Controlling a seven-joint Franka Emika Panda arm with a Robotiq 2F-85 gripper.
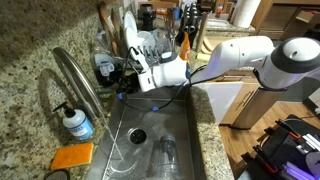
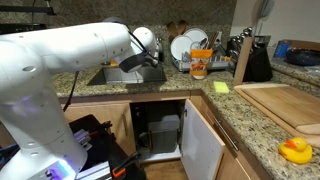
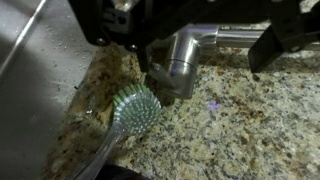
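In the wrist view, my gripper is open, its dark fingers apart at the top of the picture. A shiny metal faucet fitting shows between and beyond them; contact with it cannot be told. Below and to the left, a scrub brush with pale green bristles lies beside the sink on the speckled counter, its clear handle reaching toward the lower left. In exterior view 1, the gripper is low at the sink's back edge, its fingers hard to make out.
The steel sink holds a clear cup-like item. A curved faucet, soap bottle and orange sponge are at the left. Behind the arm stands a rack of plates; a rubber duck sits far right.
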